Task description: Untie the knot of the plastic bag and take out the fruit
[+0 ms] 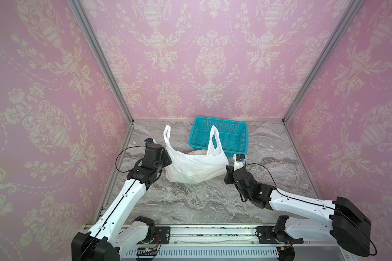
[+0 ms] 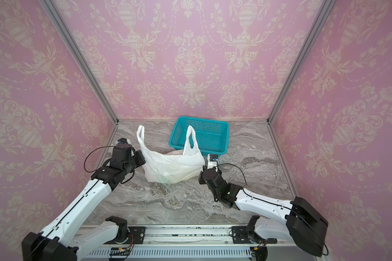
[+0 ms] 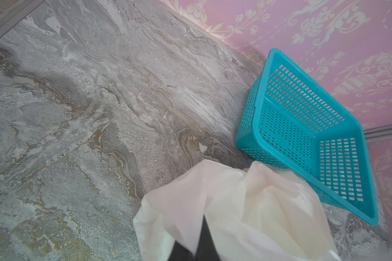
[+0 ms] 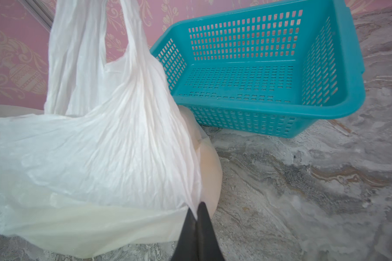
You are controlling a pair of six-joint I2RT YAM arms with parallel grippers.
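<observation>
The white plastic bag (image 1: 196,167) is stretched sideways between my two grippers, its two handle loops standing up. No knot shows, and the fruit inside is hidden. In the left wrist view my left gripper is shut on a fold of the bag's left side. Seen from the right wrist, my right gripper has its fingertips closed on the bag's right side, the plastic drawn into creases toward them. Pale, yellowish plastic bulges behind the stretched front (image 4: 210,174).
A teal perforated basket (image 1: 218,134), empty, stands right behind the bag near the back wall. Bare grey marble tabletop (image 1: 196,204) lies in front of the bag and to both sides of the arms.
</observation>
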